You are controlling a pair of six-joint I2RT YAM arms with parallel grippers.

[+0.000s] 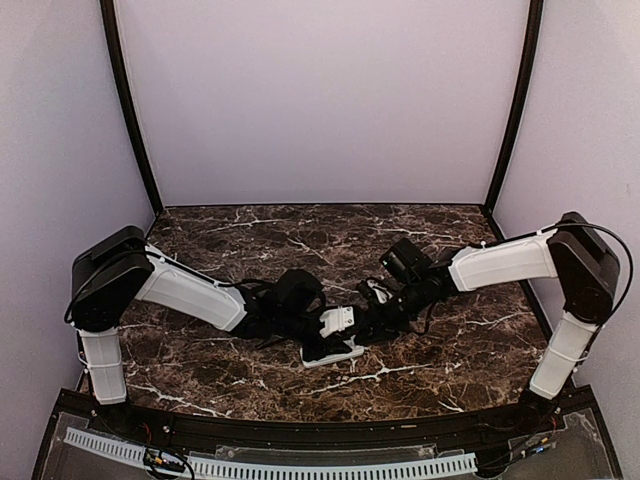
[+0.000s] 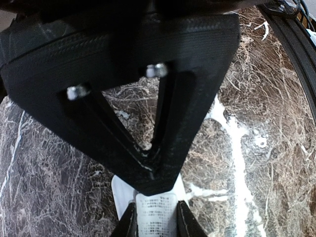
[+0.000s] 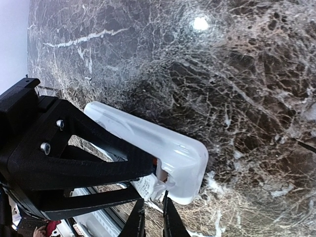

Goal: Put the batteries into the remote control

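The white remote control (image 3: 173, 148) lies on the dark marbled table, its near end beside the grippers. In the left wrist view my left gripper is shut on a white textured piece (image 2: 157, 210); whether it belongs to the remote I cannot tell. A reddish-brown spot (image 3: 163, 174) shows in the remote beside the black finger, too small to name. My right gripper stands part open at the remote's right end, with nothing clearly seen between its fingertips. No battery can be made out for sure; the black grippers cover much of the remote.
The two grippers are very close together over the remote. Around them the marbled table (image 1: 300, 235) is bare, at the back as well as in front. A dark bar (image 1: 330, 425) runs along the front edge, and pale walls (image 1: 320, 100) enclose the space.
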